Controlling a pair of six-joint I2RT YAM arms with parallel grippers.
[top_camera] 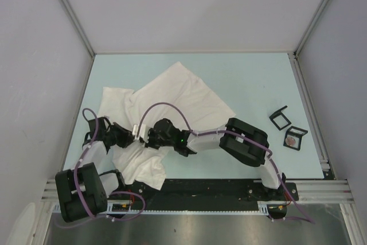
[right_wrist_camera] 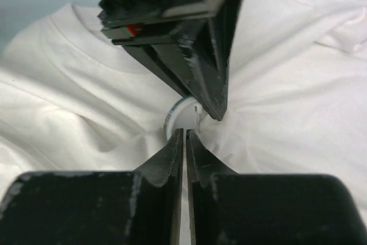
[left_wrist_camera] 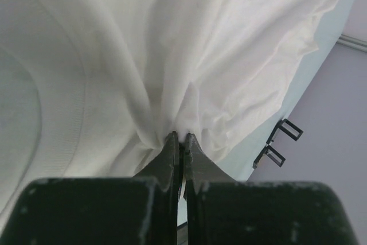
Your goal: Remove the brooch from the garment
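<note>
The white garment (top_camera: 172, 84) lies bunched on the pale table. In the left wrist view my left gripper is shut, with a pinch of the white cloth (left_wrist_camera: 189, 107) at its tips. In the right wrist view a pale curved rim (right_wrist_camera: 171, 117), probably the brooch, shows just beyond my right gripper, against the cloth and below the black tip of the left gripper. The right fingertips look close together at it; whether anything is between them is unclear.
Two small open square boxes (top_camera: 292, 139) stand on the table's right side. The table (top_camera: 264, 78) is bare around them. Both arms meet over the garment's lower left.
</note>
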